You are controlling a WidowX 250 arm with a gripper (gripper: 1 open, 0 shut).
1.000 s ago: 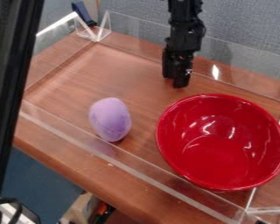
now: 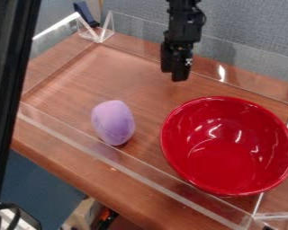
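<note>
The black gripper [image 2: 176,68] hangs at the back centre of the wooden work area, above the surface. Whether its fingers are open or shut is too small and dark to tell. A purple oval object [image 2: 112,122] lies at the front left, apart from the gripper. A large red bowl [image 2: 227,145] fills the right front, below and to the right of the gripper.
A clear walled enclosure borders the wooden surface [image 2: 93,76]. A grey panel [image 2: 255,40] stands behind it. The middle and back left of the surface are free. Part of the robot's dark arm is at the left edge.
The gripper has risen and shifted slightly left from its lower position near the surface. The purple object and the bowl have not moved.
</note>
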